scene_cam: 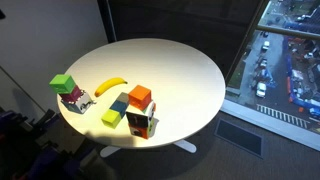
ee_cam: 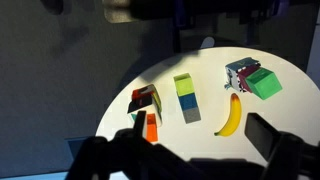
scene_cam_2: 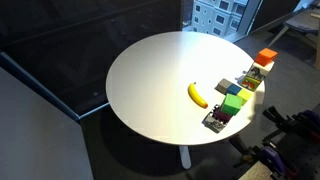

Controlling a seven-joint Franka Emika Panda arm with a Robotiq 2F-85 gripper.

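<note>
In the wrist view my gripper stands open, its dark fingers wide apart with nothing held between them. It hangs high above the white round table point(ee_cam: 215, 68). A yellow banana point(ee_cam: 233, 116) lies right of a row with a yellow block point(ee_cam: 183, 84) and blue block point(ee_cam: 189, 101). In exterior view 1, an orange block point(scene_cam: 140, 97) tops a dark patterned box point(scene_cam: 142, 122). A green block point(scene_cam: 62, 83) sits on patterned blocks point(scene_cam: 76, 100) by the table's left edge.
Most of the table's far half point(scene_cam: 170, 60) is bare. The objects cluster along the edge nearest the robot. A window point(scene_cam: 285, 70) stands beyond the table to the right. Dark floor point(ee_cam: 60, 110) surrounds the tabletop.
</note>
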